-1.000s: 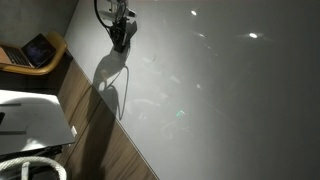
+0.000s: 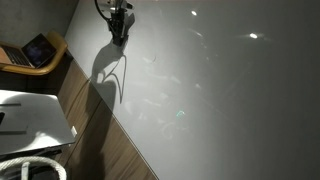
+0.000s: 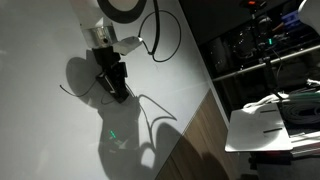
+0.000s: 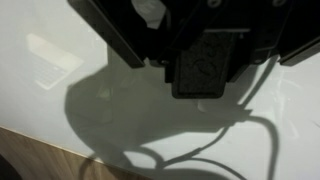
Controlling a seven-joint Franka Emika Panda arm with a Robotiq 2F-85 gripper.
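A black block-shaped object, likely a whiteboard eraser (image 4: 200,75), is held between the fingers of my gripper (image 2: 119,32), which is shut on it. In the wrist view the block hangs end-on in the middle, and a dark cable (image 4: 272,140) loops down to its right; cable and shadow are hard to tell apart there. Exterior view 2 shows the gripper (image 3: 113,79) from the other side, over the white tabletop (image 3: 40,140). A shadow falls below it. Whether the block touches the surface I cannot tell.
Wide stretches of the white tabletop (image 2: 220,110) are bare. Brown wooden flooring (image 2: 107,135) runs along its edge. Beyond stand a chair with a laptop (image 2: 38,50) and a small white table (image 2: 35,120). Cables (image 3: 290,97) lie about in exterior view 2.
The gripper and the black object have shifted slightly toward the top of exterior view 1 over the last second, with their shadow. The grip looks the same.
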